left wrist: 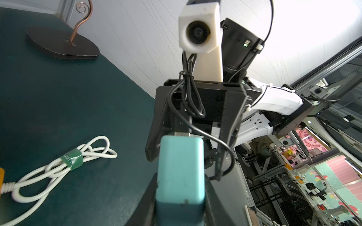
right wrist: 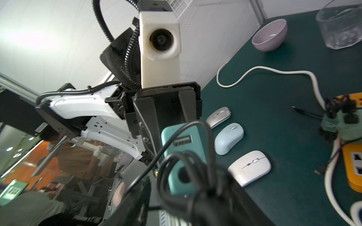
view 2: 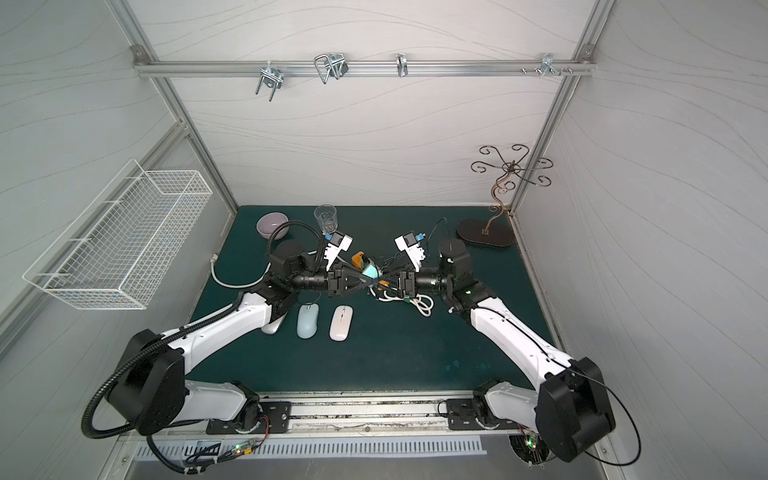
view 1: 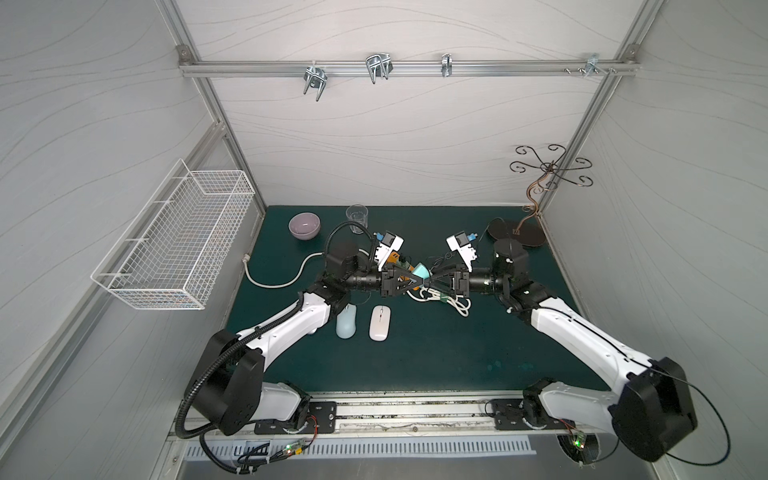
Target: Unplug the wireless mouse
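Note:
Near the middle, above the table, my left gripper (view 1: 412, 278) is shut on a teal block (left wrist: 180, 169) with a port on its face (right wrist: 182, 140). My right gripper (view 2: 392, 280) faces it closely, with a bundled black cable (right wrist: 188, 162) between it and the block; whether its fingers grip the cable is unclear. Three mice lie below on the table: a white one (view 1: 379, 322), a pale blue one (view 1: 345, 321) and a grey one (right wrist: 217, 116).
A yellow power strip (right wrist: 353, 165) and coiled white cable (left wrist: 94, 152) lie under the grippers. A bowl (view 1: 304, 225) and glass (view 1: 357, 217) stand at the back left, a metal stand (left wrist: 62, 43) at the back right. The front right is clear.

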